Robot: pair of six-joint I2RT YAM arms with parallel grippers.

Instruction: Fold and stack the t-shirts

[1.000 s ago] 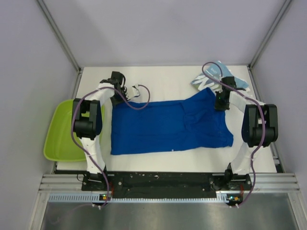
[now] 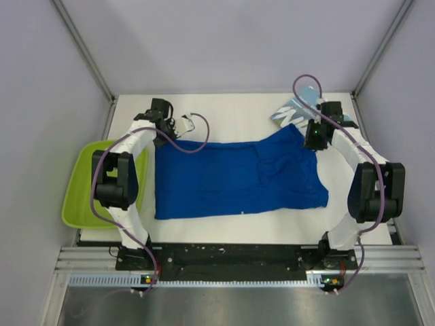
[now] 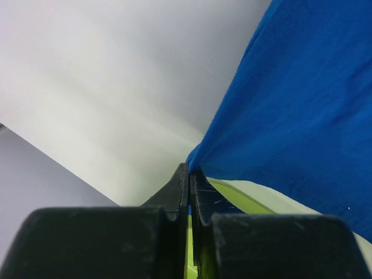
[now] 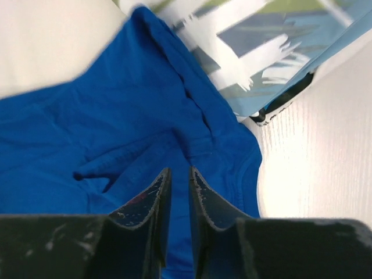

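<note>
A blue t-shirt (image 2: 224, 176) lies spread over the middle of the white table, with its right part rumpled. My left gripper is shut on the shirt's upper left corner, the cloth pinched at its fingertips. Over the shirt's upper right part hovers my right gripper, its fingers parted by a narrow gap with no cloth between them. Folds of the shirt (image 4: 145, 110) show beneath it in the right wrist view.
A green tray (image 2: 81, 193) stands on the left, partly under my left arm. Behind the shirt's right end lies a patterned blue and white packet (image 2: 289, 112). White table (image 2: 234, 119) is bare at the back middle.
The shirt's left side has shifted slightly left along with my left gripper. My right gripper has moved a little toward the right and back; the shirt's rumpled right end shifts slightly left.
</note>
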